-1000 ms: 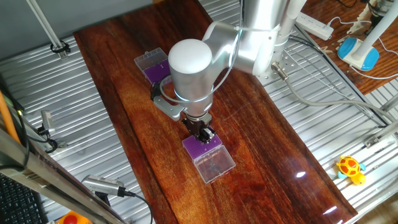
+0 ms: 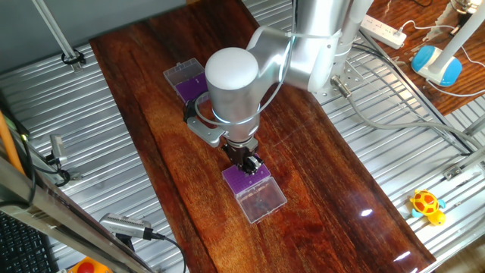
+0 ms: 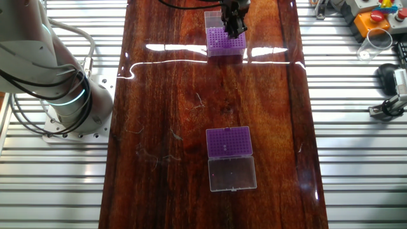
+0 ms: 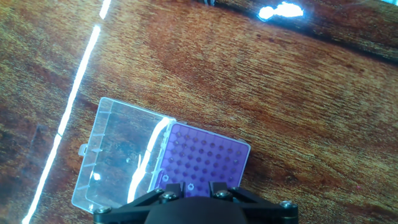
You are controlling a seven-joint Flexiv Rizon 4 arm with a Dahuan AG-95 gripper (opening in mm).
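My gripper is over one purple rack (image 4: 205, 155), with a gap between its fingers and nothing seen held there. Two small pale rings show in the rack's holes near the fingertips (image 4: 181, 189). The clear lid (image 4: 118, 155) of this box lies folded open beside the rack. In exterior view 1 the gripper (image 2: 248, 164) hangs over the edge of this rack (image 2: 241, 180); whether it touches is unclear. A second purple rack (image 3: 229, 141) with an open clear lid (image 3: 233, 174) lies apart, with a small pale spot among its holes.
Bare wooden tabletop (image 3: 191, 95) separates the two boxes. Off the table are a toy turtle (image 2: 426, 203), a metal-cased camera (image 2: 126, 226) and a clear cup (image 3: 375, 43). Bright reflections cross the wood and the lid.
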